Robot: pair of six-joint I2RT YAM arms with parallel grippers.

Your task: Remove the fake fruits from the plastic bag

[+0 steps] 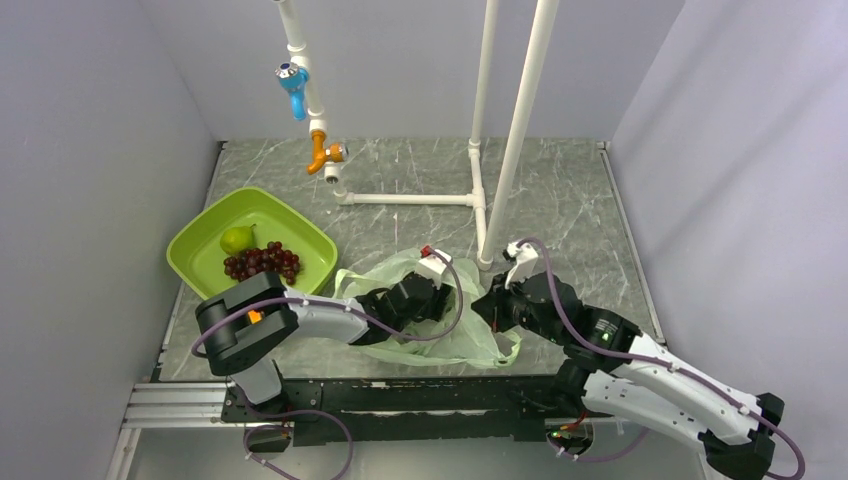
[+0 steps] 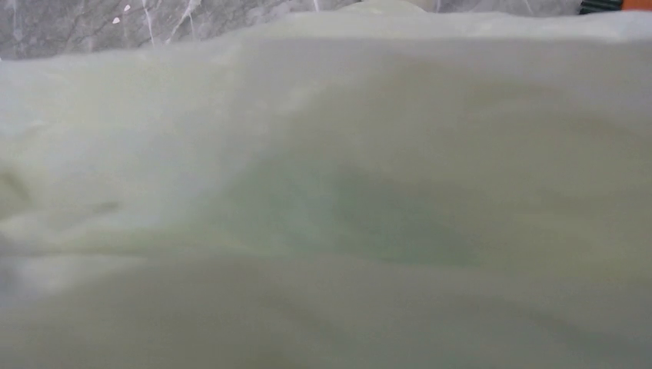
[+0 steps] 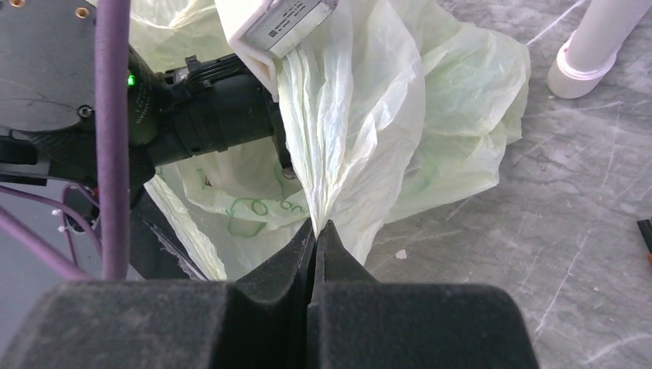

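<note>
The pale green plastic bag (image 1: 465,345) lies crumpled at the front middle of the counter. My left gripper (image 1: 435,305) is down inside it; bag film fills the left wrist view, hiding the fingers and any fruit there. My right gripper is shut on a gathered fold of the bag (image 3: 330,138), holding it up. A green tray (image 1: 190,255) at the left holds a green pear (image 1: 237,239), red grapes (image 1: 262,262) and something orange, mostly hidden by the left arm.
White pipes (image 1: 405,199) stand behind the bag, with blue (image 1: 295,90) and orange (image 1: 320,150) taps above at the back left. The counter is clear at the back right. Walls bound both sides.
</note>
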